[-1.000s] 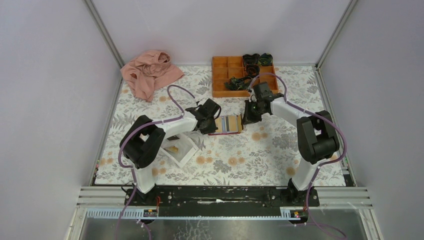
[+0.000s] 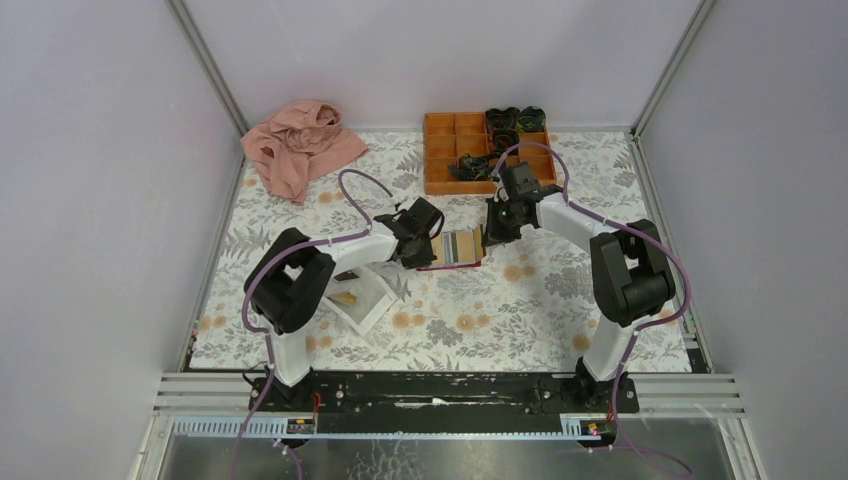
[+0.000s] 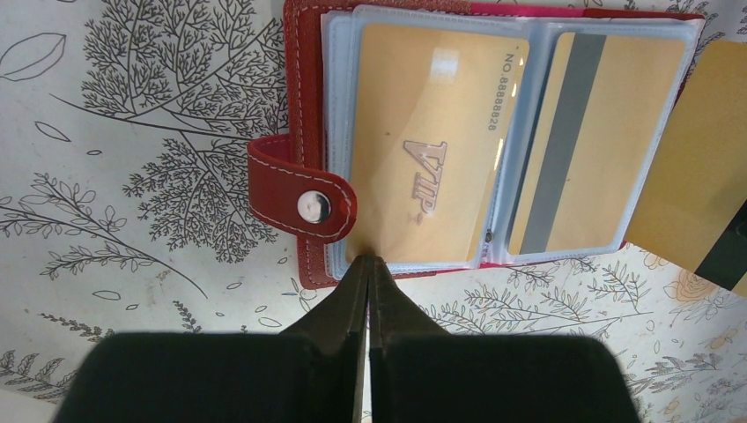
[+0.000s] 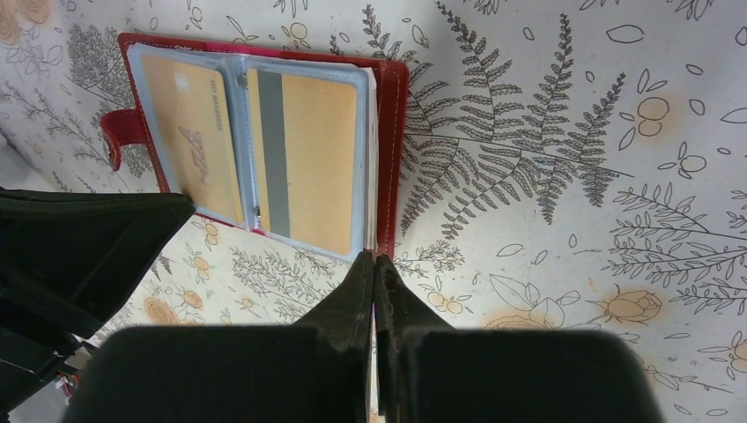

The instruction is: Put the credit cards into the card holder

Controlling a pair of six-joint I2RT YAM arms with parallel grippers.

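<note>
The red card holder [image 3: 308,88] lies open on the patterned cloth. A gold VIP card [image 3: 423,132] sits in its left clear pocket, and a gold card with a grey stripe [image 3: 617,141] in the right one. My left gripper is shut at the lower edge of the left page, with nothing visible between its fingers. Beyond the right page a darker gold card [image 3: 683,167] with a black stripe stands tilted up. My right gripper is shut on that card, which shows only edge-on in the right wrist view, beside the right page.
A white tray [image 2: 372,318] holding a gold card [image 2: 344,298] lies at the left, partly under the left arm. Behind stand an orange divided box [image 2: 438,150] and a pink cloth [image 2: 300,145]. The front right is clear.
Over the last second my right gripper has shifted slightly left toward the holder. The left arm has moved only a touch to the right, and the holder stays in place.
</note>
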